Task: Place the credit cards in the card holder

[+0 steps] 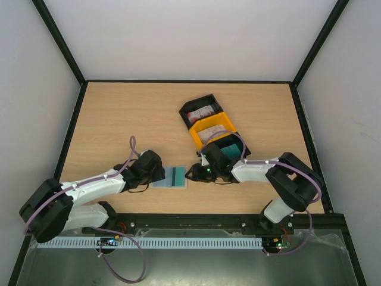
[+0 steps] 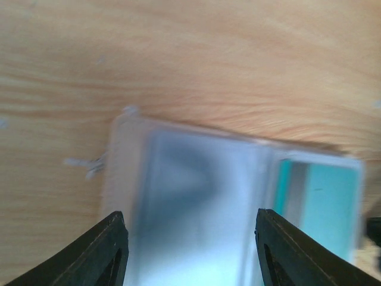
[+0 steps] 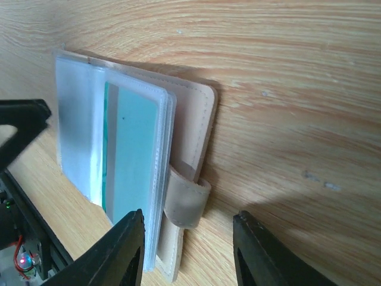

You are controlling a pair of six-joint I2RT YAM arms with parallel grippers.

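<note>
The card holder (image 1: 161, 180) lies opened flat on the table between my two grippers, with clear plastic sleeves. A teal card (image 3: 136, 146) sits in its right sleeve in the right wrist view; a dark stripe runs along it. The left sleeve (image 2: 196, 196) looks pale and bluish, with no teal card in it. My left gripper is open above the holder's left part, nothing between its fingers. At the holder's right edge, my right gripper stands part open, its fingers apart around a strap (image 3: 186, 199) without visibly gripping anything.
Behind the right arm stand a black bin (image 1: 183, 109) with reddish cards, a yellow bin (image 1: 195, 136) with pale cards, and another black bin (image 1: 247, 149) with teal cards, partly hidden by that arm. The table's back left is clear.
</note>
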